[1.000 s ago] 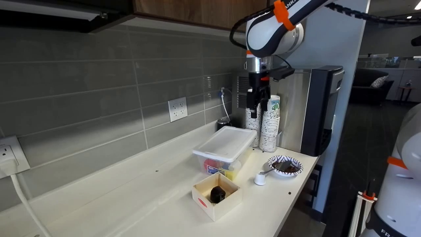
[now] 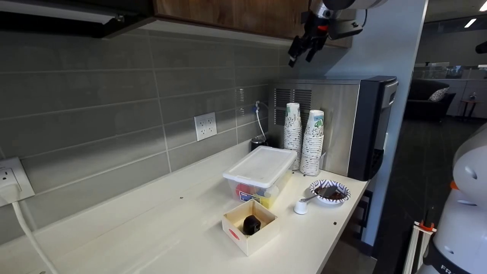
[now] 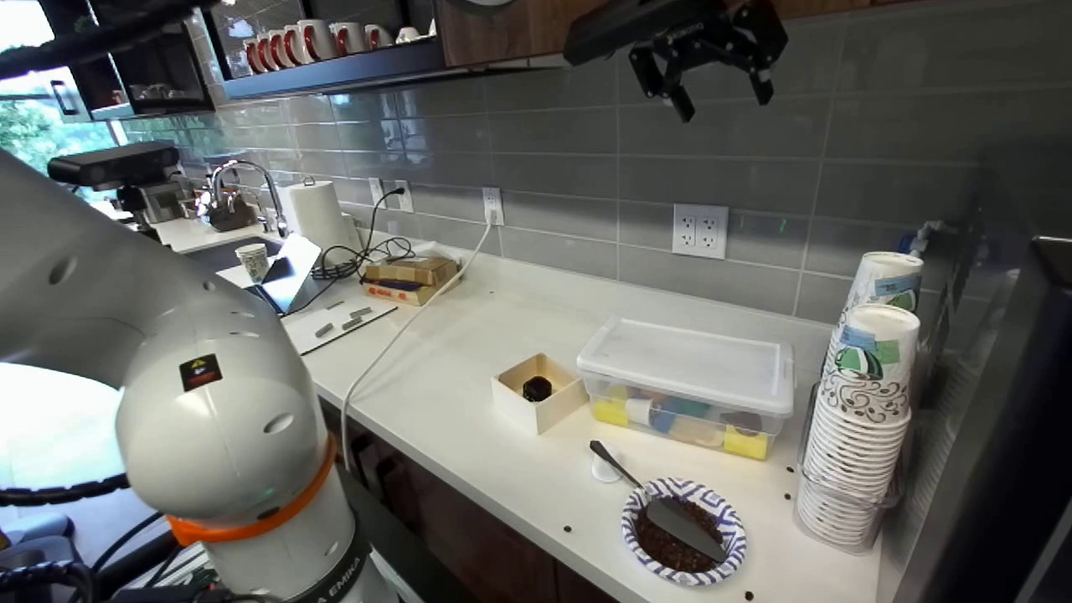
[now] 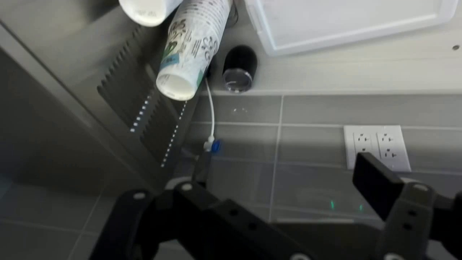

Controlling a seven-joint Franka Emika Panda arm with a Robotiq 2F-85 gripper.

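High above the counter, near the wooden cabinet, my gripper stands open with nothing between its spread fingers. In the wrist view, its dark fingers are wide apart against the tiled wall. Far below it on the counter is a patterned bowl of dark brown bits, with a dark spatula lying across it. The spatula's handle reaches over a small white cup-like piece. A light wooden box holds a black object. Behind the box sits a clear bin with a white lid.
Two tall stacks of paper cups stand beside the steel machine. A black cylinder is near the wall. Overhead, the wooden cabinet is close to the arm. Bare counter extends left of the box.
My arm and gripper have risen from in front of the cup stacks to near the cabinet, and the gripper has tilted. The counter objects have not moved.
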